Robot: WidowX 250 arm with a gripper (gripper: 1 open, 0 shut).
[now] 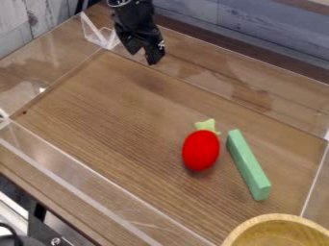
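My gripper (137,46), dark and mottled, hangs at the top of the camera view over bare wooden table (103,115); it is small and blurred, with nothing visible held. A red oval object (201,152) lies right of centre, with a small pale green piece (206,125) just behind it. A long green bar (248,164) lies to its right.
A yellow bowl (276,235) sits at the lower right corner, partly out of view. Clear plastic-like material (100,31) is at the upper left. The middle and left of the table are free.
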